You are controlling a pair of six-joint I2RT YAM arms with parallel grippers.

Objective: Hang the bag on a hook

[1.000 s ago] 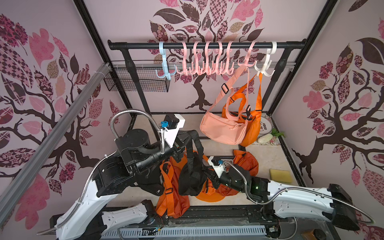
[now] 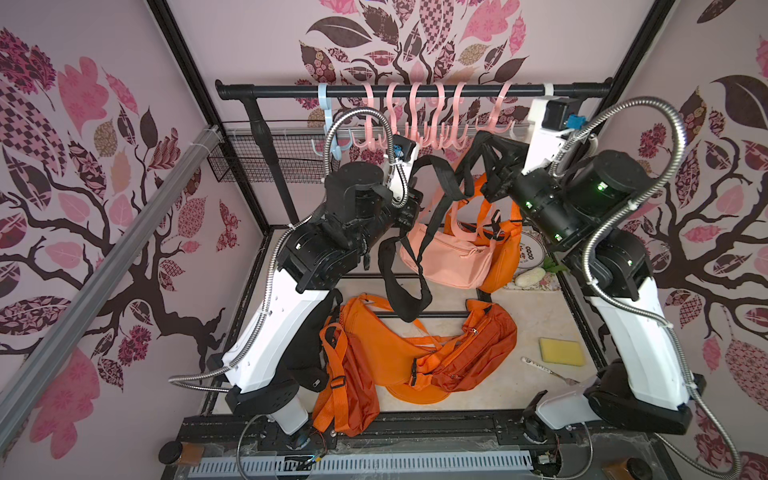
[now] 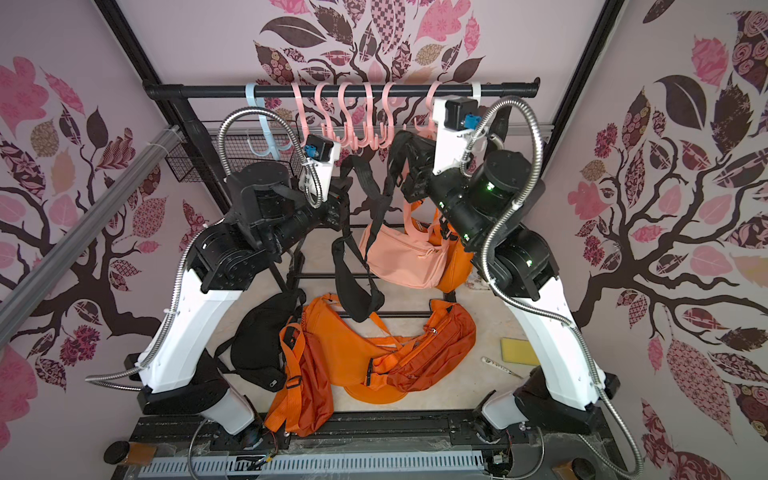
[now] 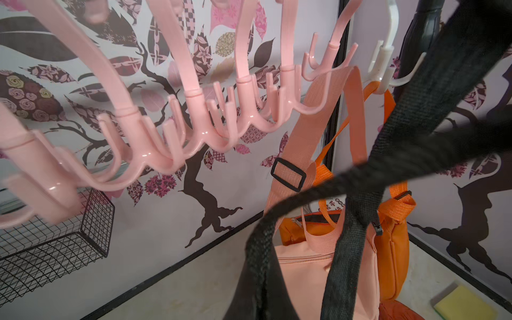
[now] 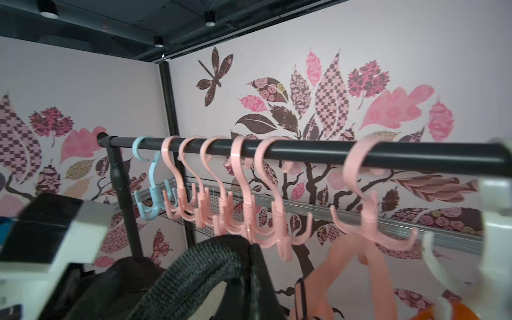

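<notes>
A black strap [image 2: 432, 172] stretches between my two grippers, just in front of the hanging hooks. My left gripper [image 2: 406, 200] is shut on it; in the left wrist view it runs close before the camera. My right gripper [image 2: 492, 176], higher up near the rail's right part, is shut on the strap [image 5: 197, 266] too. The strap hangs in a loop [image 3: 356, 296] below; the rest of the black bag is mostly hidden. Pink hooks [image 5: 242, 192] hang from the rail [image 5: 325, 149], beside a light blue hook [image 5: 153, 197] and a white one [image 4: 384, 64].
A pink bag [image 2: 448, 264] and an orange bag [image 2: 500, 272] hang at the right. Orange bags [image 2: 472, 352] and a black bag [image 3: 256, 344] lie on the floor, with a yellow sponge [image 2: 560, 352] at the right. A wire basket [image 4: 58, 250] is behind the hooks.
Both arms have risen from low over the floor to hook height, lifting the black strap and drawing it apart. The right gripper moved up the most.
</notes>
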